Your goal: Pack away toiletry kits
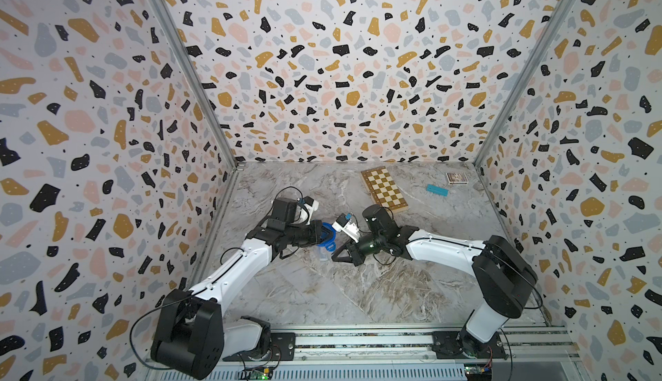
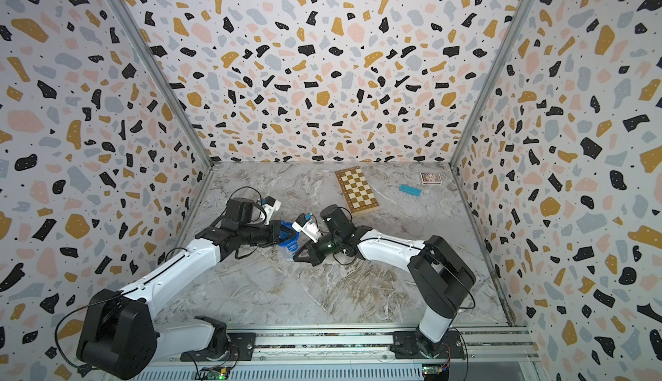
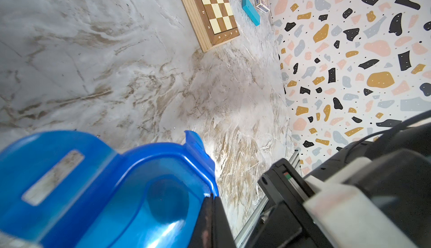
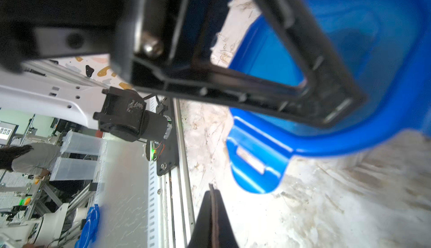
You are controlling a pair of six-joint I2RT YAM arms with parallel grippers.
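Note:
A blue lid (image 3: pixel 134 194) with slotted side tabs lies at the middle of the table; what shows below its rim looks like a clear container, though this is mostly hidden. My left gripper is shut, its tips at the lid's top, pressing or hovering; contact cannot be told. In the right wrist view, a black finger (image 4: pixel 309 99) of the left gripper crosses over the lid. My right gripper is shut with nothing showing between its fingers. It points down beside a protruding lid tab (image 4: pixel 256 180). Whatever the container holds is hidden.
A chessboard (image 1: pixel 384 188) lies behind the arms. Farther right are a turquoise box (image 1: pixel 436 190) and a card-sized box (image 1: pixel 456 178). The two grippers stand close together around the lid. Free table spreads in front and at right.

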